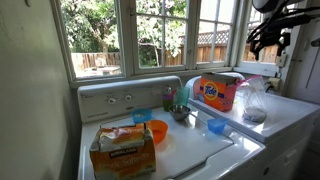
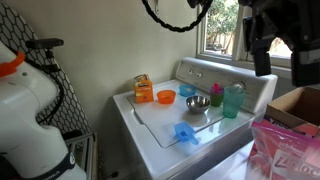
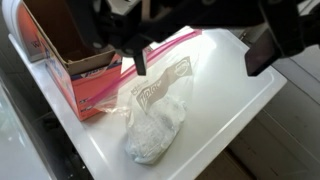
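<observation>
My gripper stands open, its dark fingers wide apart with nothing between them. Below it in the wrist view lies a clear plastic bag (image 3: 155,125) with a pink zip edge and white contents. In exterior view 1 the same bag (image 1: 254,110) rests on the white machine at right, and the gripper (image 1: 264,45) is high above it, not touching. An orange Tide box (image 1: 215,92) stands beside the bag; its open top shows in the wrist view. Exterior view 2 has the bag (image 2: 285,150) close at the lower right, partly cut off.
On the left machine top are a Kirkland bag (image 1: 123,152), an orange bowl (image 1: 157,130), a metal bowl (image 1: 180,112), a blue bowl (image 1: 141,115) and a blue scoop (image 1: 217,126). A green container (image 2: 233,100) is near the back panel. Windows rise behind.
</observation>
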